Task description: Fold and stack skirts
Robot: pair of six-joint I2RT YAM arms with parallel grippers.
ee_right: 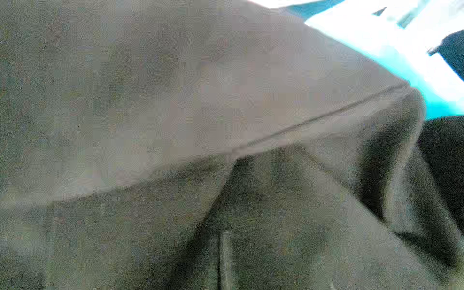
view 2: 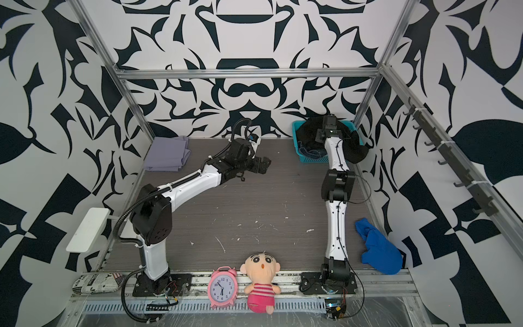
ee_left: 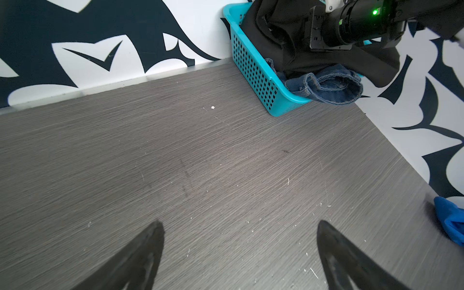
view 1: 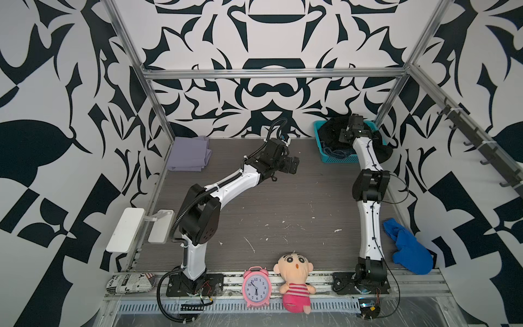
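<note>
A teal basket [view 1: 321, 144] at the back right holds dark fabric [ee_left: 273, 29] and blue denim [ee_left: 328, 84]. My right gripper [view 1: 351, 130] is down in the dark cloth, which fills the right wrist view [ee_right: 169, 96]; its fingers are hidden, so whether it is open or shut is unclear. My left gripper is open and empty above the table's middle. A folded lilac-grey stack [view 1: 188, 152] lies at the back left.
The table's middle [view 2: 267, 201] is bare. A blue cloth [view 1: 408, 245] lies at the right front. A pink clock [view 1: 256, 286] and a doll [view 1: 294, 283] sit on the front edge.
</note>
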